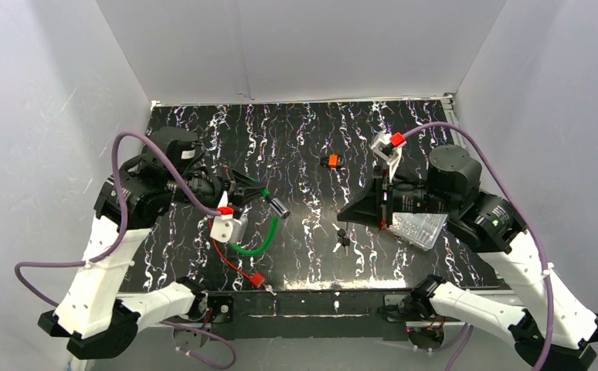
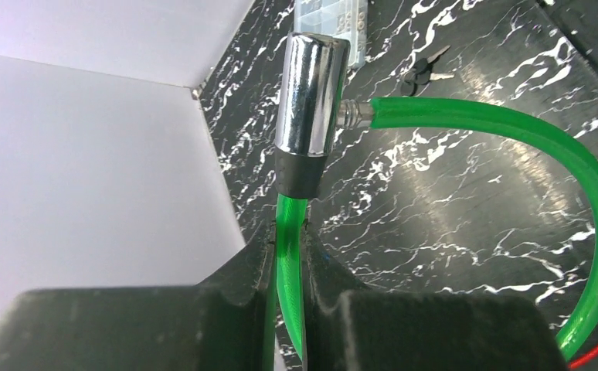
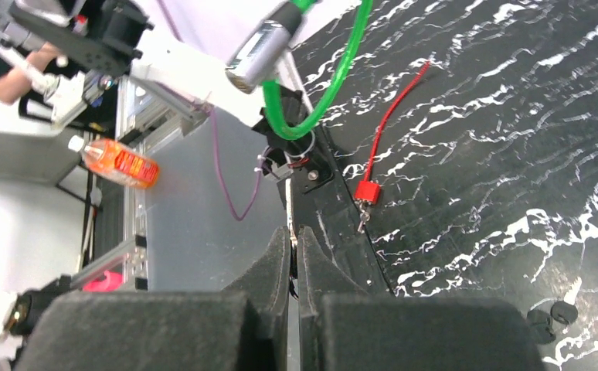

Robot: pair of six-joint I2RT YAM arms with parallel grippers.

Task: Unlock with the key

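The green cable lock (image 2: 309,97) has a chrome cylinder with a black collar. My left gripper (image 1: 259,183) is shut on its green cable (image 2: 289,224), just behind that collar, and the cylinder sticks out free past the fingertips. In the right wrist view, a thin silvery key blade (image 3: 289,205), seen edge-on, projects from my right gripper, which is shut on it. The key's head is mostly hidden between the fingers. In the top view the right gripper points left, across a gap from the lock; the cylinder's keyhole face cannot be made out.
Loose keys with black heads (image 1: 343,238) lie on the table below my right gripper. A red cable lock (image 1: 256,280) is near the front edge. An orange-and-black lock (image 1: 331,161) sits farther back. A clear compartment box (image 1: 419,229) is partly under the right arm.
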